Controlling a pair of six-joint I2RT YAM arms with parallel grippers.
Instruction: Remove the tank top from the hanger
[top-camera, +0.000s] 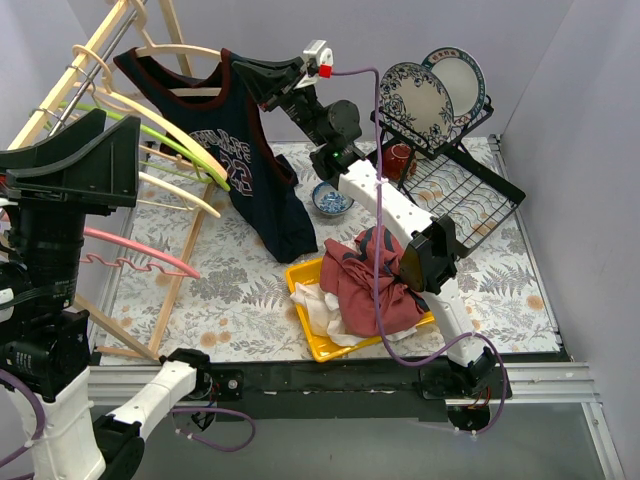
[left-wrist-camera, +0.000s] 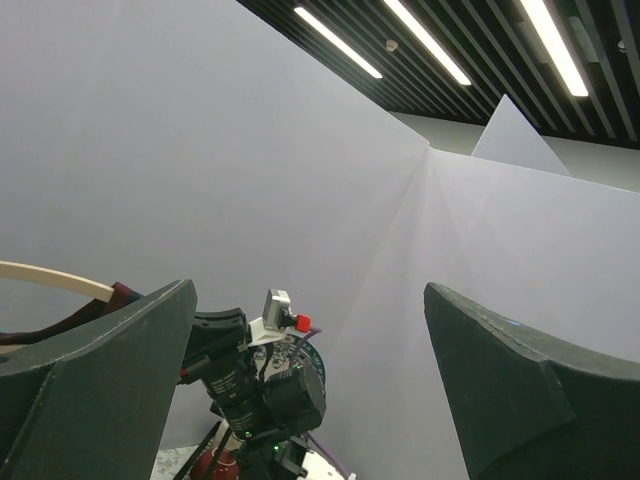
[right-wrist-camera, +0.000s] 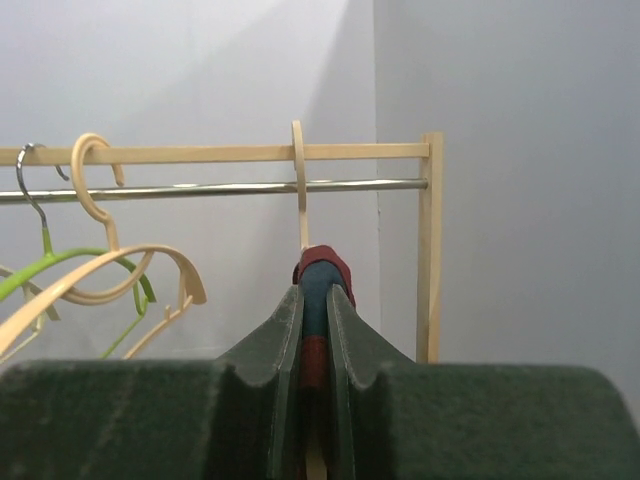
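Note:
A dark navy tank top (top-camera: 235, 145) with maroon trim hangs from a pale wooden hanger (top-camera: 180, 49) on the rack in the top view. My right gripper (top-camera: 240, 78) is shut on the shirt's right shoulder strap. In the right wrist view the strap (right-wrist-camera: 318, 275) runs between the closed fingers, with the hanger (right-wrist-camera: 300, 185) hooked over the rack behind it. At the left of the rack, my left gripper (top-camera: 135, 165) stands open and apart from the shirt. Bare wall shows between its fingers in the left wrist view, along with the right arm, and the ceiling with strip lights above.
Several empty hangers, among them a green one (top-camera: 160, 140) and a pink one (top-camera: 140, 247), hang near the left gripper. A yellow basket (top-camera: 318, 345) with cloths sits at the front. At the right stands a dish rack (top-camera: 465, 200) with plates; a blue bowl (top-camera: 331, 200) lies behind the basket.

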